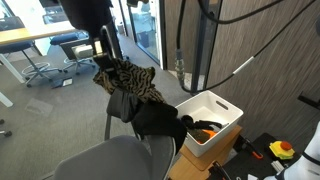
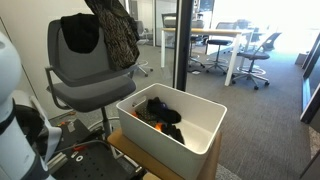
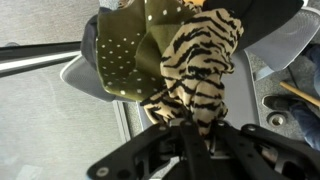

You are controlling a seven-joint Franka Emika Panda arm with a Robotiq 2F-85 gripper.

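A tiger-striped cloth [image 3: 205, 60] hangs from my gripper, which is shut on a gathered part of it. Beyond it in the wrist view shows an olive cloth with pale dots [image 3: 130, 45]; whether the two are one piece I cannot tell. In exterior view 1 the patterned cloth [image 1: 128, 77] hangs over the grey chair's backrest, in front of black cloth [image 1: 155, 118] draped there. In exterior view 2 the cloth [image 2: 118, 35] dangles at the chair's right side, with my gripper out of the frame above.
A white bin [image 1: 228, 112] holding dark and orange items stands on a wooden surface [image 1: 190, 158] right of the chair [image 1: 110, 160]. A red and yellow object [image 1: 282, 150] lies at the far right. Desks and office chairs stand well behind.
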